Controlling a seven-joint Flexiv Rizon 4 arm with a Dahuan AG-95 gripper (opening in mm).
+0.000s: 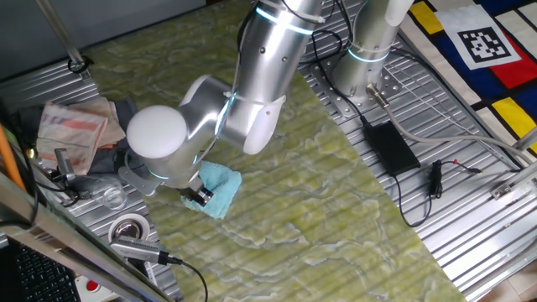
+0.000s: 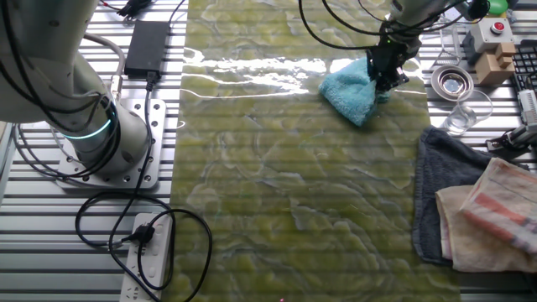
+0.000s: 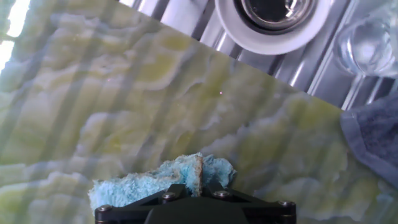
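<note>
A light-blue cloth [image 1: 220, 189] lies bunched on the green marbled mat near its edge. My gripper [image 1: 205, 197] is down at the cloth. In the wrist view the gripper is shut on a fold of the blue cloth [image 3: 134, 186], which rises between the fingertips and spreads mostly to the left. From the other side, the second exterior view shows the cloth [image 2: 351, 91] hanging out beside the gripper [image 2: 382, 82], its lower corner pointing toward the middle of the mat. Whether the cloth's underside rests on the mat is hard to tell.
Past the mat's edge stand a white-rimmed bowl [image 2: 453, 82], a clear glass [image 2: 464, 116] and folded towels [image 2: 487, 214]. A power adapter [image 1: 391, 148] and cables lie by the arm's base. Most of the mat [image 2: 294, 218] is bare.
</note>
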